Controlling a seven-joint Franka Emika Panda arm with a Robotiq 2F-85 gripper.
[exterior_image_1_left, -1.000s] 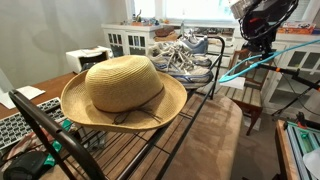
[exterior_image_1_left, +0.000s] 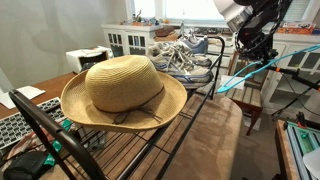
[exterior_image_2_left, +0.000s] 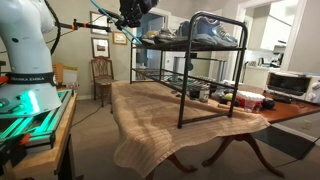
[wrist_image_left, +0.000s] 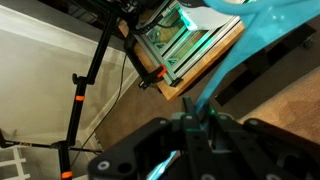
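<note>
A long light blue strip (exterior_image_1_left: 262, 67) hangs in the air at the right of exterior view 1, its pointed end toward the rack. My gripper is shut on it in the wrist view; the strip (wrist_image_left: 250, 48) runs from between the fingers to the upper right, and a short piece shows below them. In exterior view 2 the gripper (exterior_image_2_left: 133, 24) is high at the left end of the rack. A straw hat (exterior_image_1_left: 123, 90) with a brown band rests on the near part of the black wire rack (exterior_image_1_left: 110, 155).
Several shoes (exterior_image_1_left: 187, 60) fill the far part of the rack. A brown cloth (exterior_image_2_left: 150, 120) covers the table beneath, with small things under the rack (exterior_image_2_left: 181, 98). A wooden chair (exterior_image_2_left: 102, 72) stands behind. Open cloth lies right of the rack.
My gripper has shifted left toward the rack in exterior view 1, carrying the blue strip. The strip's pointed end is farther left and slightly lower. Hat and shoes have stayed put.
</note>
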